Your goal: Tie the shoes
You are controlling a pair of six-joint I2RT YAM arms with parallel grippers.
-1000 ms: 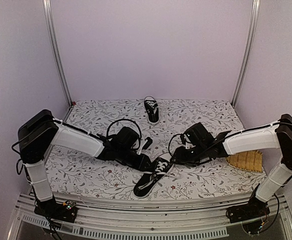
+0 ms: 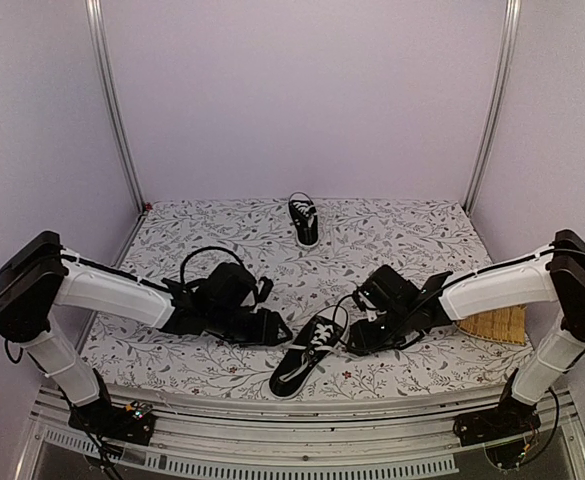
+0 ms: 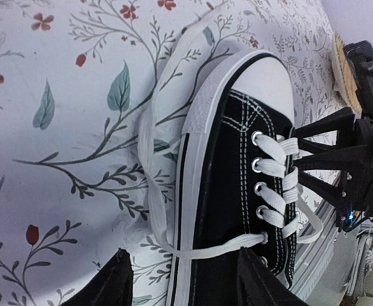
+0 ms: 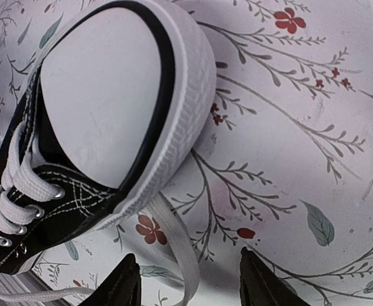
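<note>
A black canvas shoe with white laces [image 2: 322,333] lies at the front middle of the table, its white toe cap [image 3: 263,83] pointing to the back. Left of it, my left gripper [image 2: 290,337] is open; in the left wrist view a loose white lace [image 3: 218,250] crosses the shoe's side just beyond its parted fingertips. On the other side is my right gripper [image 2: 348,347], its fingertips apart close to the laces. In the right wrist view a lace end [image 4: 185,255] comes from under the toe and hangs between those fingertips, not clamped; another strand [image 4: 39,296] passes by the left finger.
A second black shoe [image 2: 303,222] stands at the back middle. The woven tan mat [image 2: 497,323] lies at the right edge, partly behind the right arm. The flower-patterned table [image 2: 222,215] is bare around the back shoe.
The left gripper has drawn off to the left. My right gripper has shifted frontward along the shoe's right side. The shoe has barely moved.
</note>
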